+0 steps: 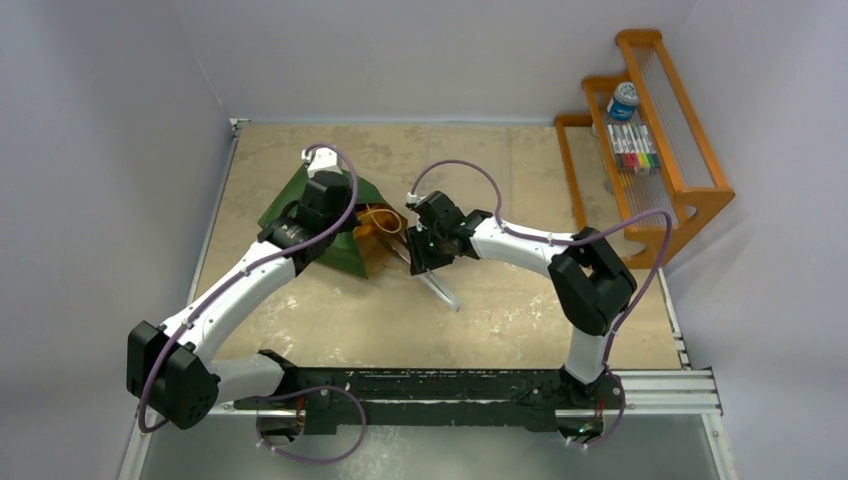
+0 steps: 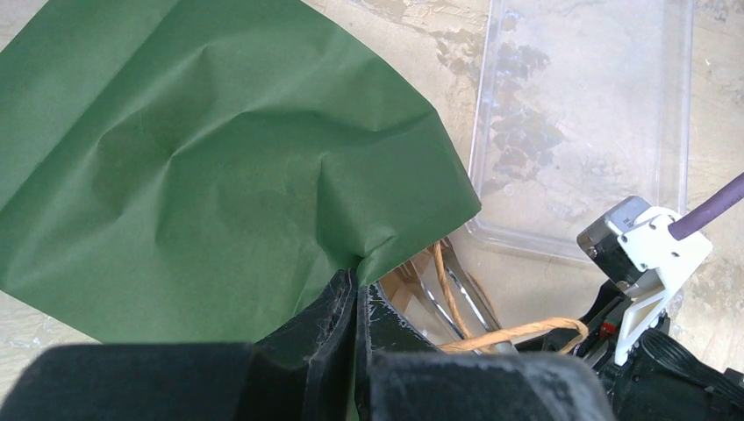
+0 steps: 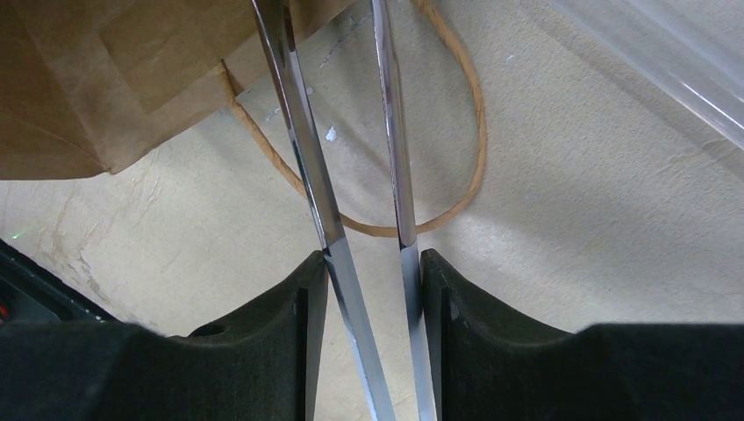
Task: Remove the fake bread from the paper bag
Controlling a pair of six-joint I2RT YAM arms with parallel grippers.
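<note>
The green paper bag (image 1: 345, 255) lies on its side, its brown inside (image 3: 132, 79) and cord handle (image 3: 478, 149) facing right; no bread is distinguishable. My left gripper is shut at the bag's upper edge, apparently pinching the green paper. Outside the opening, my right gripper holds long silver metal tongs (image 3: 408, 333), one arm against each finger, reaching toward the bag's interior. The tongs' far ends are out of the right wrist view.
A clear plastic tray (image 2: 579, 114) lies beside the bag. A wooden rack (image 1: 690, 185) with markers and a jar stands at the right. The front of the table (image 1: 520, 330) is clear.
</note>
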